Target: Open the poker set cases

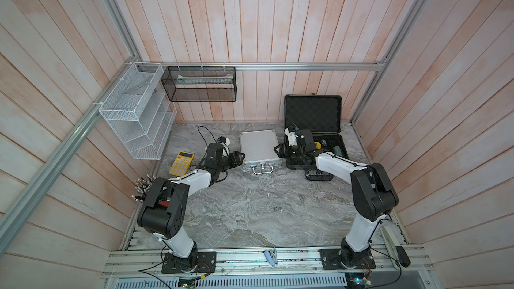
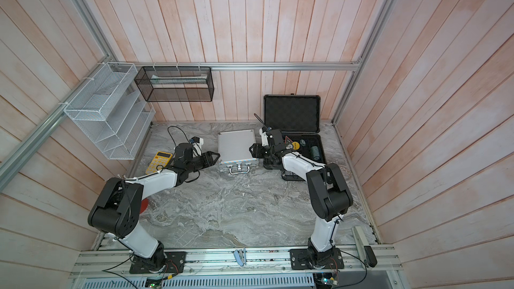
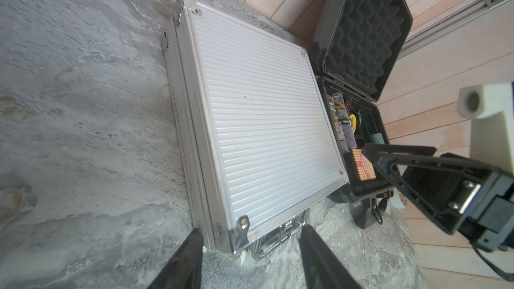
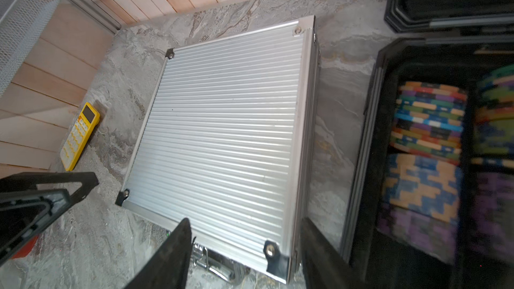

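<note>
A closed silver case lies flat on the marble table, its handle facing the front. To its right stands a black case with its lid raised against the back wall; stacked chips fill part of it. My left gripper is open at the silver case's front left corner, and the corner shows between its fingers. At the opposite front corner, my right gripper is open as well, its fingers either side of the corner in the right wrist view; whether they touch it I cannot tell.
A yellow calculator lies to the left, behind the left arm. White mesh shelves and a black wire basket hang above the back left. In front of the silver case, the tabletop is clear.
</note>
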